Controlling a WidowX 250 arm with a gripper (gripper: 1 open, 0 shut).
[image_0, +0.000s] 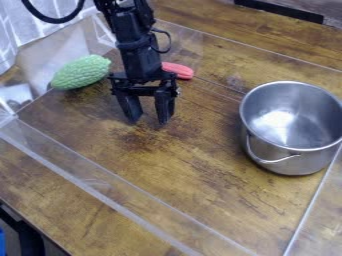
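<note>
The black gripper (146, 106) hangs low over the wooden floor of a clear-walled tray, left of centre, its fingers apart with nothing seen between them. A green bumpy vegetable toy (79, 72) lies to its left and behind. A red object (179, 71) lies just behind the gripper, partly hidden by it. A steel pot (289, 129) stands at the right.
Clear plastic walls (120, 201) border the work area. The wooden surface (181, 175) in front of the gripper and left of the pot is free.
</note>
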